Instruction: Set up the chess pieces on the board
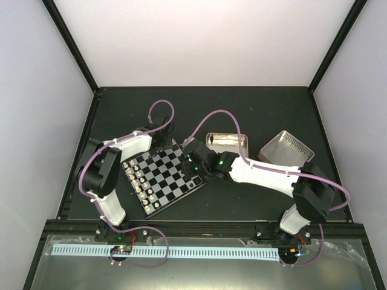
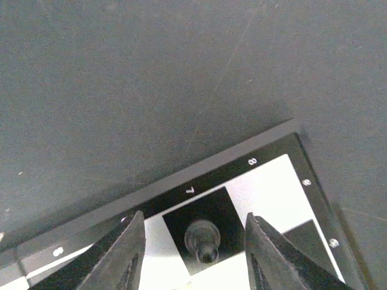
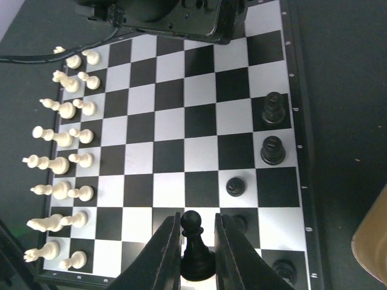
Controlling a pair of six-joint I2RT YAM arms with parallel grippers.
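Observation:
The chessboard (image 1: pixel 176 188) lies at the left of the table. In the left wrist view my left gripper is open, its fingers apart on either side of a black pawn (image 2: pixel 202 237) standing on the dark square at row 7, by the board's edge. In the right wrist view, my right gripper is shut on another black pawn (image 3: pixel 198 251), held upright over the board. Black pieces stand along the far side: three taller ones (image 3: pixel 273 150) and two small pawns (image 3: pixel 235 186). White pieces (image 3: pixel 57 136) fill two rows opposite.
A tray (image 1: pixel 227 149) with a few dark pieces sits right of the board; its tan rim (image 3: pixel 370 237) edges into the right wrist view. An empty-looking metal bin (image 1: pixel 263 155) is farther right. My left arm's body (image 3: pixel 181 18) hangs over the board's far corner.

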